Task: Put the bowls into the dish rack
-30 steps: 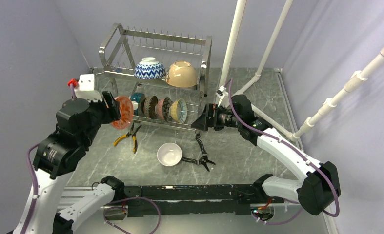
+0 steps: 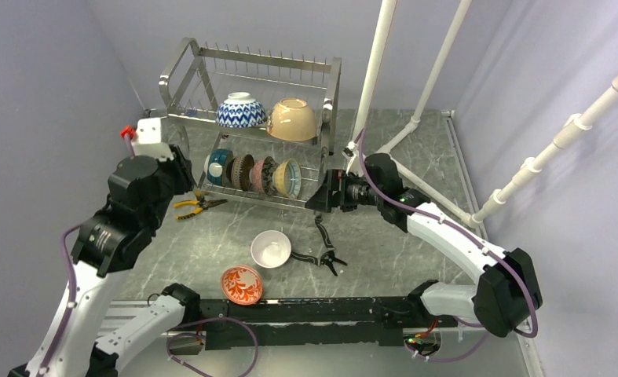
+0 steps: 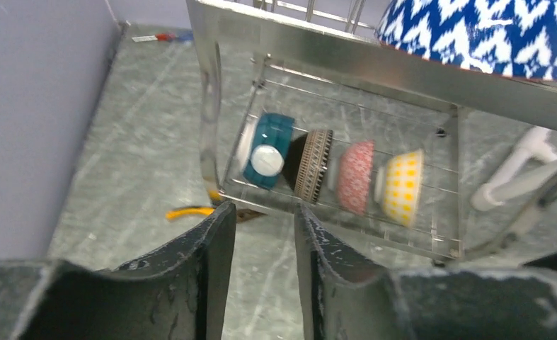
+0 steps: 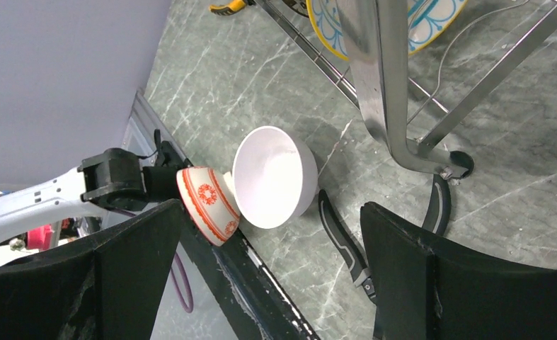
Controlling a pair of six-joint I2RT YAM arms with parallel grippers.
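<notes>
A steel dish rack [image 2: 329, 94] holds a blue chevron bowl [image 2: 239, 115] and a beige bowl [image 2: 293, 122] upside down on top, and several bowls on edge below, including a teal [image 3: 272, 134] and a yellow one [image 3: 403, 188]. An orange-patterned bowl [image 2: 242, 285] and a white bowl [image 2: 272, 249] lie on the counter in front. My left gripper hangs at the rack's left front, fingers apart with nothing between. My right gripper is open and empty beside the rack's right front post.
Pliers [image 2: 199, 206] lie by the rack's left foot; black-handled tools [image 2: 326, 258] lie right of the white bowl. White pipes [image 2: 498, 200] stand at the right. The counter front left is fairly clear.
The orange bowl, at my left gripper a second ago, now lies on the front counter. My left arm moved right and forward. The pliers shifted. My right gripper barely moved.
</notes>
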